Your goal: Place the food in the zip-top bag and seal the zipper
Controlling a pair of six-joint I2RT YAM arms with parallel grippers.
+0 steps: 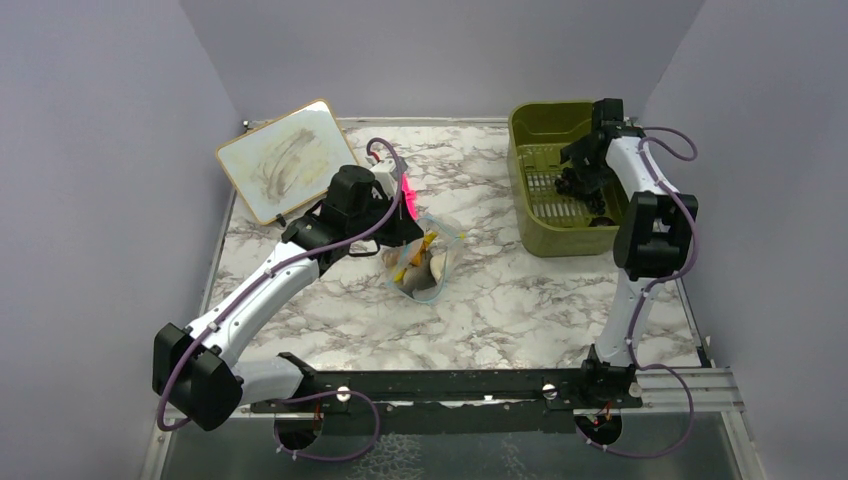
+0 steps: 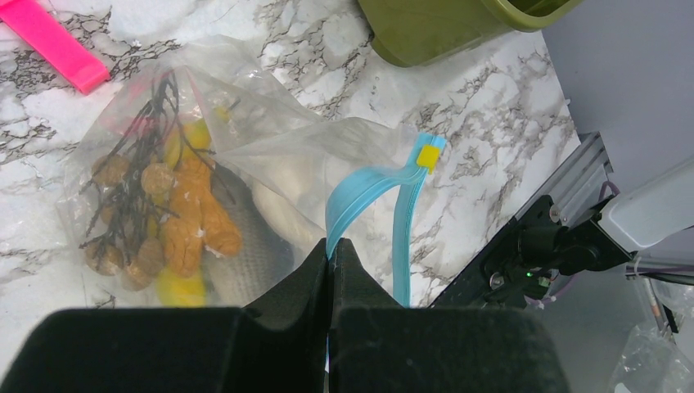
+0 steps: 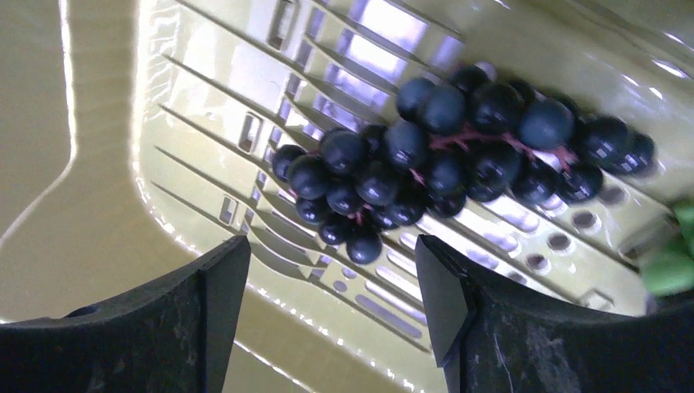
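The clear zip top bag [image 2: 303, 155] lies on the table with a fish, brown and yellow food and dark twigs inside. My left gripper is shut on its blue zipper edge; the mouth gapes beside the fingers, and a yellow slider [image 2: 427, 157] sits at the zipper's far end. Inside the green basket [image 1: 548, 242] lies a bunch of dark grapes [image 3: 446, 147]. My right gripper is over the basket, fingers apart with nothing between them, and the grapes lie beyond its fingertips.
A whiteboard [image 1: 285, 160] leans at the back left. Something pink [image 2: 61, 49] lies near the bag. A green item [image 3: 667, 266] shows partly at the basket's side. Marble table between bag and basket is clear.
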